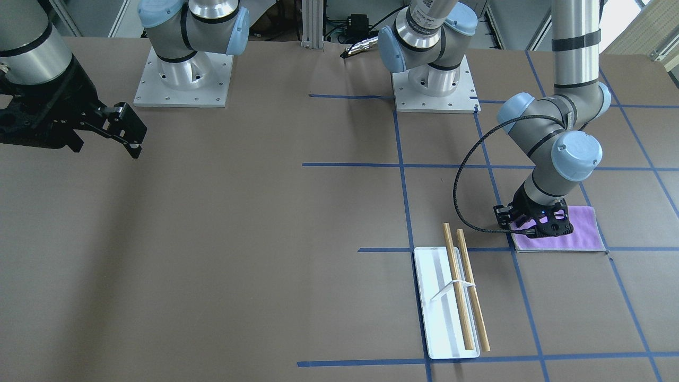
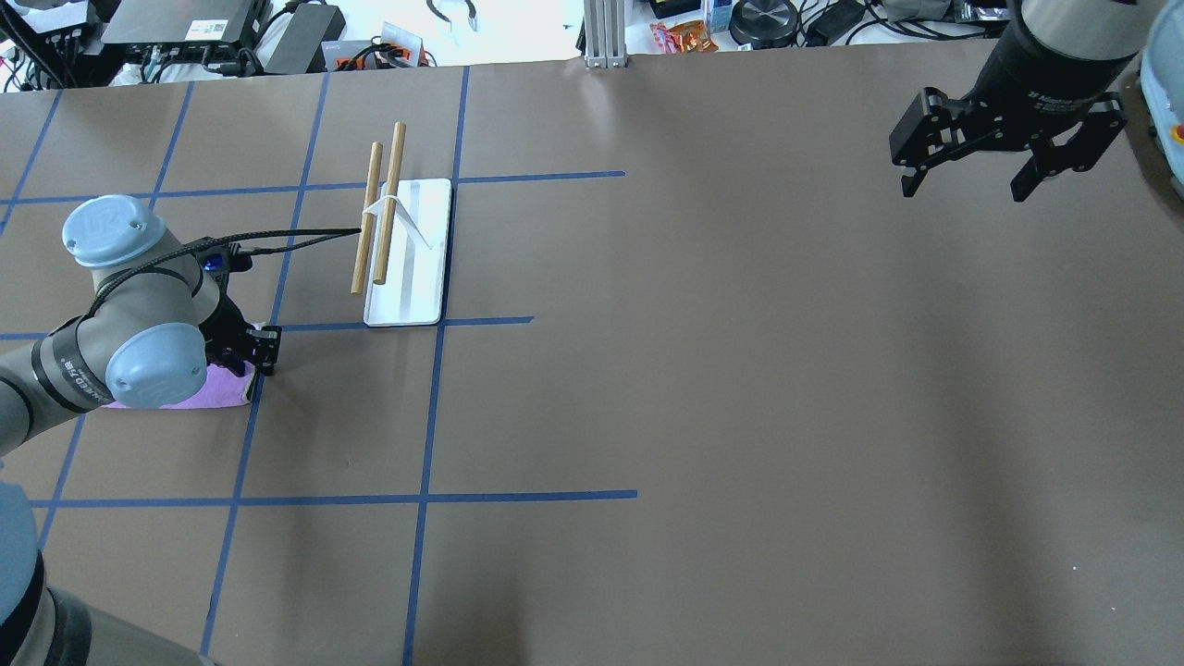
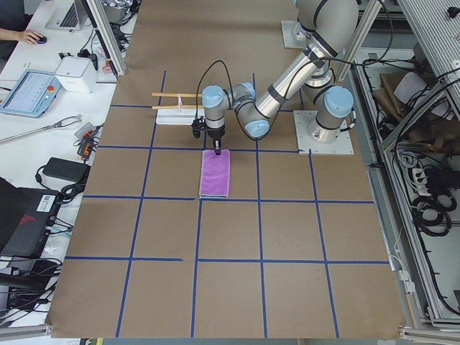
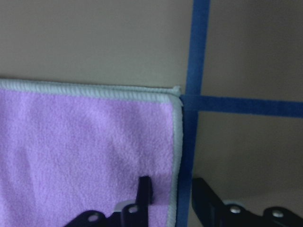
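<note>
A folded lilac cloth with a pale stitched border (image 4: 94, 137) lies flat on the taped grid, also visible in the front view (image 1: 582, 232) and left view (image 3: 214, 176). My gripper is low over the cloth's edge beside a taped crossing, its fingers apart, one over the cloth and the other just past the border over blue tape. I see nothing held between them. Whether the fingertips touch the cloth or table is unclear.
A white tray (image 1: 436, 324) with two wooden sticks on a white holder stands nearby. Another arm's black gripper (image 2: 1010, 139) hangs on the opposite side. The middle of the table between them is clear.
</note>
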